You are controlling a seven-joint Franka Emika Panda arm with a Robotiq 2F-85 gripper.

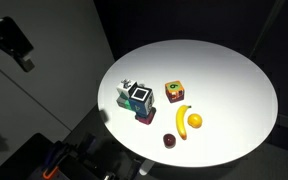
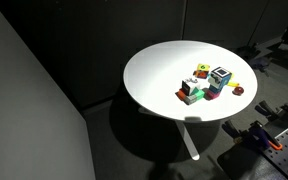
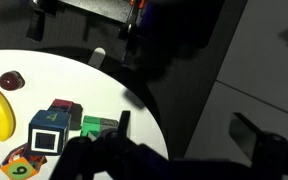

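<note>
My gripper stands open with nothing between its fingers. In exterior view 1 it hangs at the upper left, high and well clear of the round table. A dark blue box with a white square on top stands on the table's left part, with a dark red block at its base. Close beside it sits a green and white item. Farther right are a red-orange patterned cube, a yellow banana, an orange and a dark red plum-like fruit.
The white round table has wide free room on its far and right sides. In exterior view 2 a white table leg shows below the rim, and clamps are at the lower right.
</note>
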